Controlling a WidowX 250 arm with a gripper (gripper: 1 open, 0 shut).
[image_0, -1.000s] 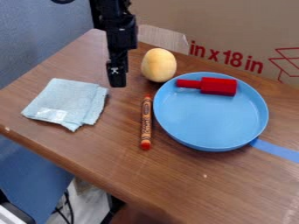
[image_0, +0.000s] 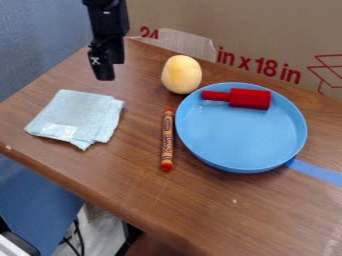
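Observation:
The black gripper (image_0: 103, 70) hangs over the back left of the wooden table, above and behind a folded light-blue cloth (image_0: 74, 117). Whether its fingers are open or shut is hard to tell. An orange crayon (image_0: 167, 140) lies between the cloth and a round blue plate (image_0: 241, 135). A red object with a handle (image_0: 247, 97) lies on the plate's back part. A pale yellow rounded object (image_0: 182, 75) stands behind the crayon, at the plate's back left.
A cardboard box (image_0: 267, 40) stands at the back. Blue tape (image_0: 319, 173) runs right of the plate. The front of the table (image_0: 227, 220) is clear. The table's left edge drops off beside a blue surface.
The gripper has moved leftward and upward in the view, away from the yellow object. The objects on the table have not visibly moved.

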